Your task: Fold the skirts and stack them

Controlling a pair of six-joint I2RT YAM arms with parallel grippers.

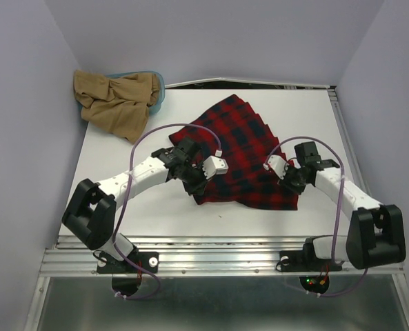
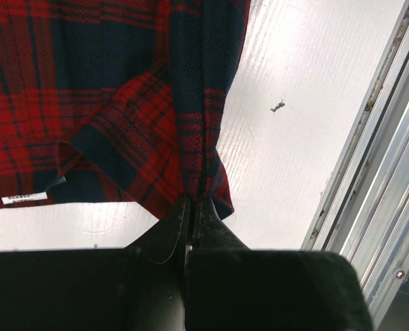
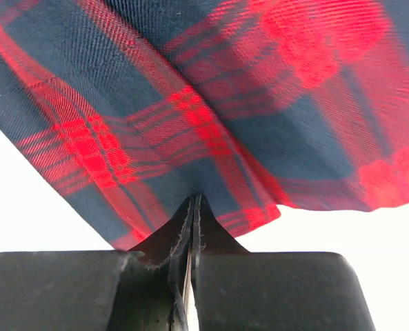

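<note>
A red and dark navy plaid skirt [image 1: 235,138] lies spread at a slant over the middle of the white table, its near edge bunched between the two arms. My left gripper [image 1: 197,193] is shut on the skirt's near-left corner; in the left wrist view a gathered fold [image 2: 198,124] runs into the fingertips. At the near-right corner is my right gripper [image 1: 295,190]. In the right wrist view its fingers [image 3: 180,238] are together over the plaid cloth [image 3: 156,152], close to its edge, and I cannot make out cloth between them.
A blue bin [image 1: 161,89] draped with brown cloth [image 1: 114,103] stands at the back left. Bare table [image 1: 156,217] shows along the front and left. A metal rail [image 1: 211,252] borders the front edge. A white label [image 2: 25,198] shows on the skirt.
</note>
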